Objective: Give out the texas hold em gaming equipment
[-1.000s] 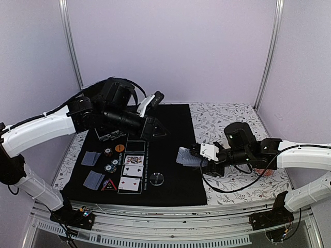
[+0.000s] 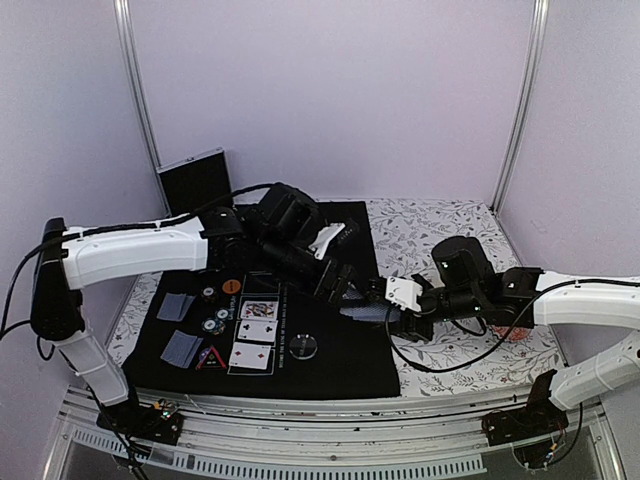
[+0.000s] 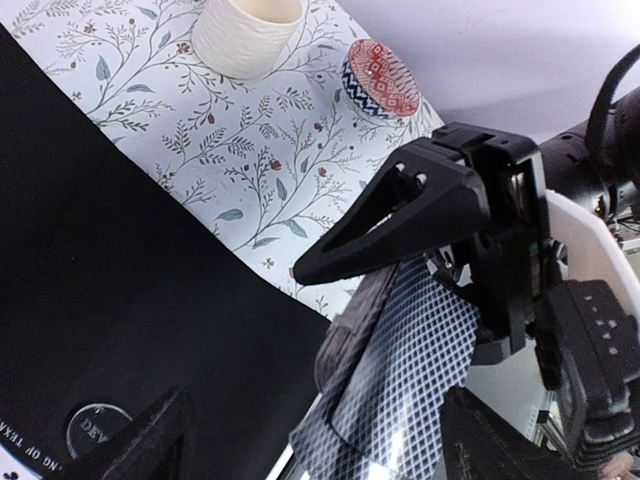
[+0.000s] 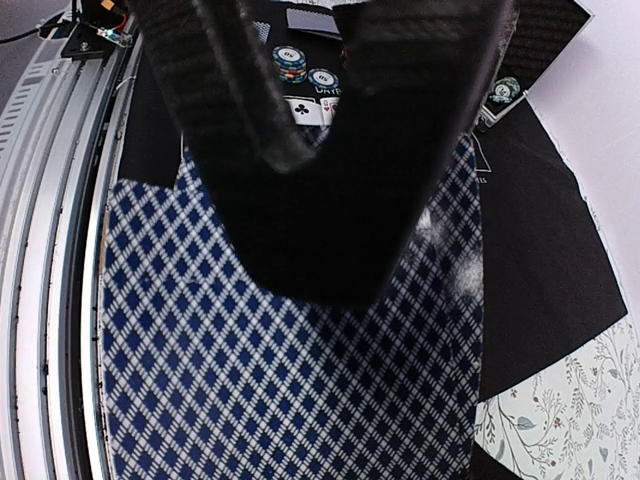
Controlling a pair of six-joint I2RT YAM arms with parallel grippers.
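A deck of blue checked cards (image 2: 365,311) is held by my right gripper (image 2: 378,292) above the right edge of the black mat (image 2: 340,370). In the right wrist view a large blurred finger (image 4: 320,230) lies across the face of the deck (image 4: 300,390). My left gripper (image 2: 338,286) is beside the deck's left end. Its blurred fingertips (image 3: 150,440) stand apart at the bottom of the left wrist view, with the deck's near end (image 3: 370,430) reaching between them, contact not clear. Three face-up cards (image 2: 257,333) lie in the mat's printed column.
Two face-down sets of cards, an upper one (image 2: 176,306) and a lower one (image 2: 181,348), lie on the left with chips (image 2: 214,326) nearby. A round dealer button (image 2: 303,346) rests mid-mat. A white cup (image 3: 245,40) and a patterned bowl (image 3: 382,80) stand right of the mat.
My left arm has swung right and toward the front, from over the mat's middle to the deck. The right arm and its deck have stayed almost still.
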